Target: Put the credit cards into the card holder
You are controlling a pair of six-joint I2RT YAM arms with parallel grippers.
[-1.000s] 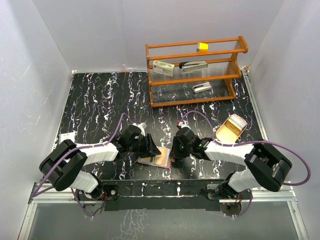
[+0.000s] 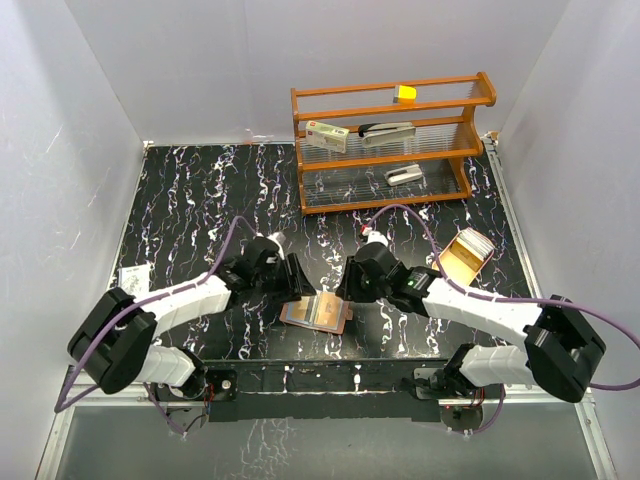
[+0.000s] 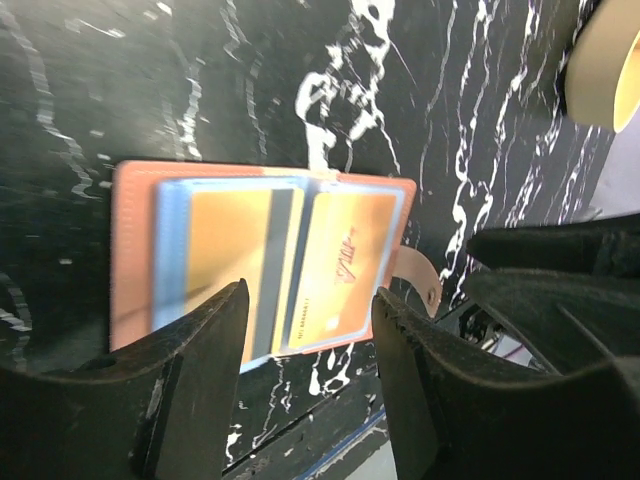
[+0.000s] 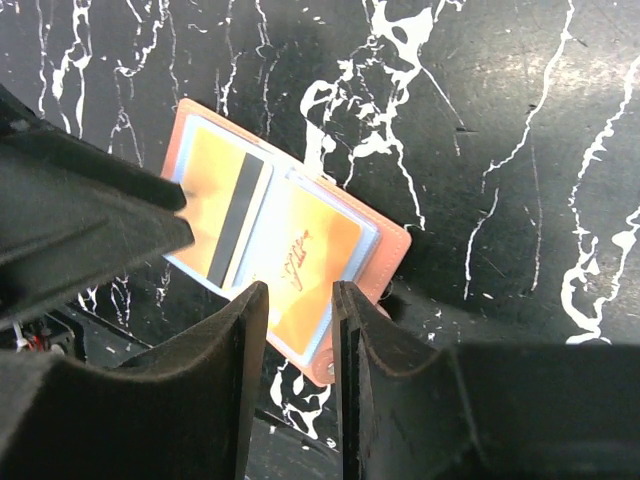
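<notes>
The card holder (image 2: 318, 312) lies unfolded and flat on the dark marbled table near its front edge. An orange card with a dark stripe (image 3: 227, 247) sits in one of its pockets, and a second orange card with red writing (image 4: 312, 251) lies in the other. Over the holder's left side is my left gripper, its fingers spread with nothing between them. To the holder's right and just above it, my right gripper stands open and empty. Both grippers are clear of the cards.
A round-cornered orange box (image 2: 463, 257) with white cards inside stands at the right. The wooden rack (image 2: 383, 205) at the back holds a carton and staplers. A white slip (image 2: 134, 279) lies far left; the table's back left is bare.
Both grippers have drawn apart from each other, the left one leftwards and the right one slightly right and up. More of the card holder now shows between them.
</notes>
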